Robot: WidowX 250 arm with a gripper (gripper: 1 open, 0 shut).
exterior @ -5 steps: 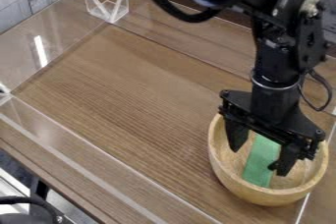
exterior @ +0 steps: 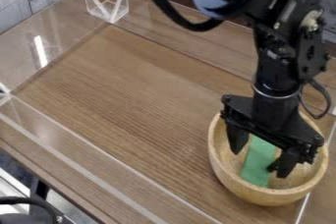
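My black gripper [exterior: 269, 140] hangs over a round tan bowl [exterior: 229, 172] at the lower right, its two fingers open and spread wide, reaching down inside the rim. Between and below the fingers lies a green object [exterior: 258, 167] in the bowl, partly hidden by the fingers. Whether the fingertips touch it I cannot tell.
The wooden table [exterior: 112, 95] is mostly bare to the left and behind. A clear plastic object [exterior: 108, 4] stands at the back left. A dark cable and part of a black object lie at the bottom left corner.
The gripper has shifted very slightly over the bowl; the bowl and green object look almost unchanged.
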